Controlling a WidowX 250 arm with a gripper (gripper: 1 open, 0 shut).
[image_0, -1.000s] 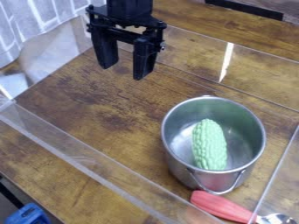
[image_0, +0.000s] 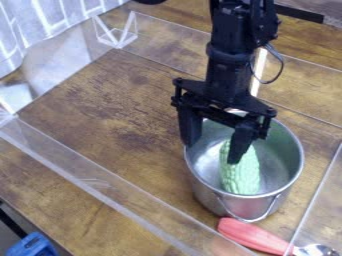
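My black gripper (image_0: 214, 138) hangs over the left rim of a metal pot (image_0: 274, 185), its fingers open and reaching down toward a pale green corn-like object (image_0: 241, 178) standing in the pot. I see nothing held between the fingers; whether they touch the object or the rim I cannot tell. The gripper hides the back part of the pot.
A red-handled utensil (image_0: 251, 237) lies in front of the pot. Clear panels border the wooden surface (image_0: 100, 110), whose left part is free. A blue item (image_0: 30, 245) sits at the lower left corner.
The gripper has moved right and down from the back left of the surface to over the pot. The pot and the green object look unmoved.
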